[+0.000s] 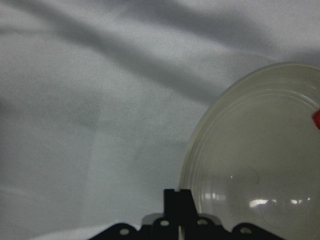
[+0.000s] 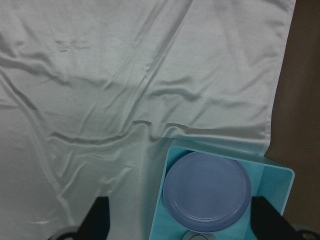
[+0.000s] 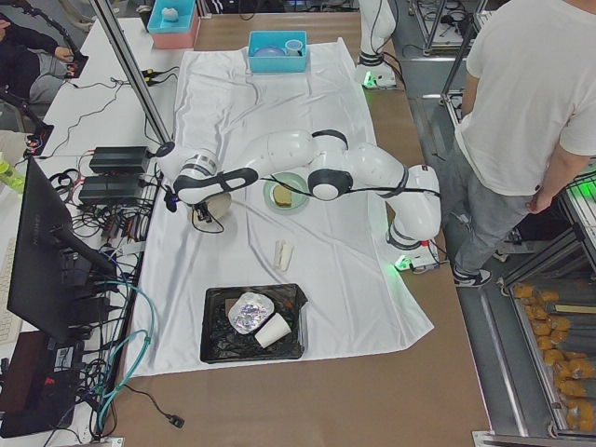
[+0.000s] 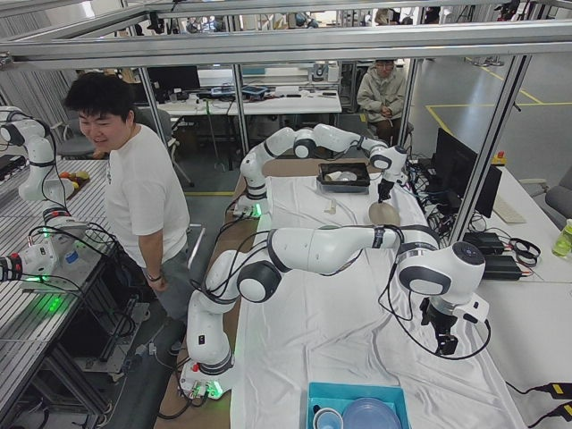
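In the left wrist view my left gripper is shut over the rim of a beige plate [image 1: 250, 150], which has a small red item [image 1: 316, 119] at the frame's edge; I cannot tell whether the rim is between the fingers. My right gripper is open above the white cloth [image 2: 100, 75] and a teal bin [image 2: 272, 180] holding a blue plate [image 2: 206, 185] and a cup [image 2: 195, 236]. A green plate [image 3: 291, 202] with a yellow piece lies mid-cloth in the camera left view.
A black tray [image 3: 219, 340] holds a foil bowl [image 3: 250, 312] and a white cylinder [image 3: 274, 331]. A small pale item [image 3: 283, 254] lies nearby. A monitor, cables and black boxes line one side; a person [image 3: 521, 121] stands on the other.
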